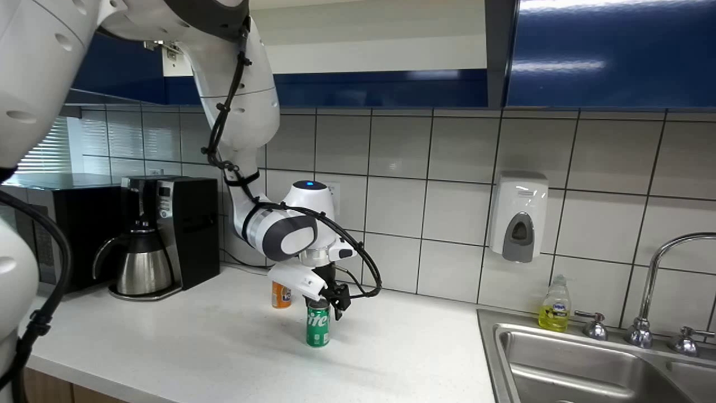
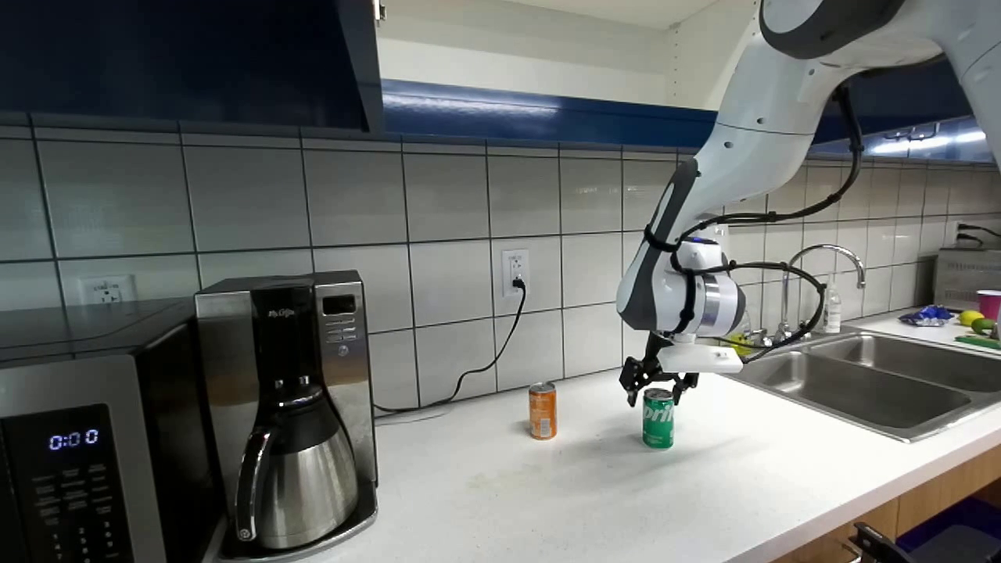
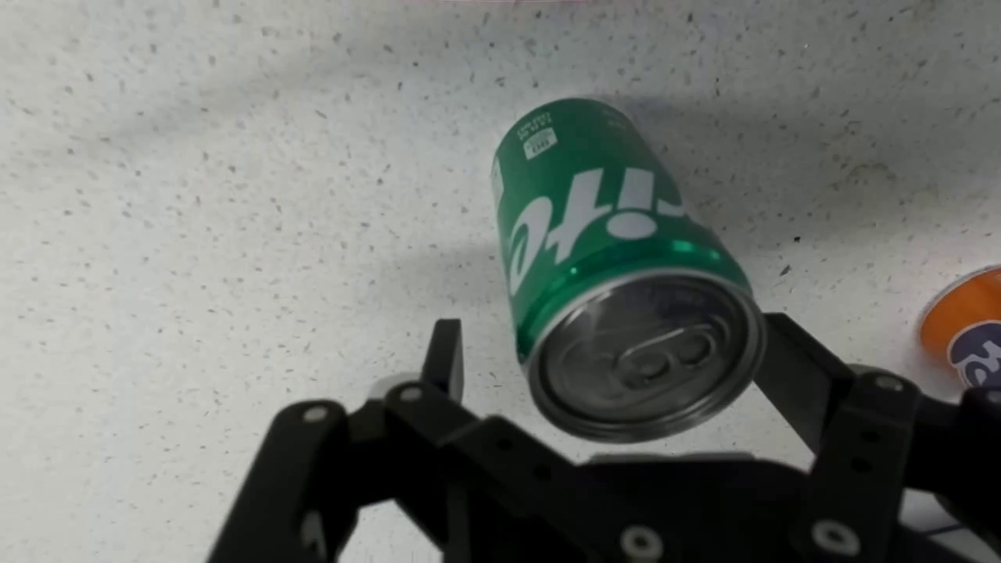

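Note:
On the white counter a green Sprite can (image 1: 318, 325) stands upright, its silver lid facing up. My gripper (image 2: 659, 396) is open at the can's upper end. In the wrist view the can (image 3: 600, 206) lies between the spread fingers, close to the right one, with a clear gap to the left one. An orange soda can (image 2: 542, 411) stands apart, nearer the wall; only part of it shows at the right edge of the wrist view.
A coffee maker (image 2: 352, 375) and a microwave (image 2: 84, 422) stand at the left. To the right is a steel sink (image 1: 570, 366) with a soap bottle (image 1: 555, 305) by its rim. Above hangs an open cupboard. The front of the counter is free.

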